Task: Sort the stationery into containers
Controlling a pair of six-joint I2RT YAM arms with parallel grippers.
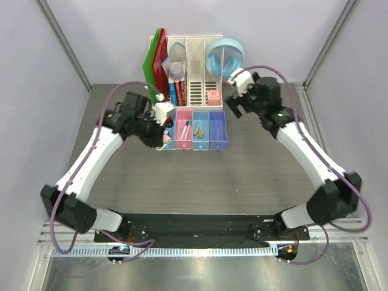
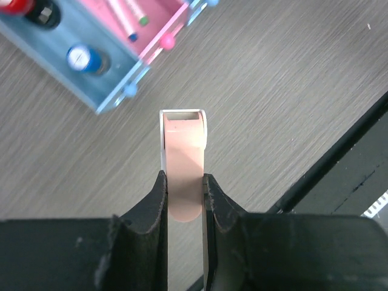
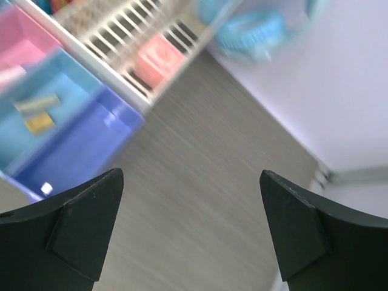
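My left gripper is shut on a pale pink item with a white rim [image 2: 184, 148], held over the desk just outside a light-blue bin [image 2: 100, 82] holding bottles with blue [image 2: 82, 57] and red caps [image 2: 15, 5]. Beside it a pink bin [image 1: 183, 143] holds markers [image 1: 185, 129]; another blue bin [image 1: 200, 143] holds small yellowish pieces [image 1: 200, 133]; the dark-blue bin [image 1: 217, 130] looks empty. My right gripper is open, empty, right of the organizer.
A white organizer [image 1: 194, 57] at the back holds green [image 1: 151, 66] and red [image 1: 160, 60] boards, books, a pink block [image 1: 213, 97] and blue headphones [image 1: 224, 54]. The front and sides of the desk [image 1: 182, 188] are clear.
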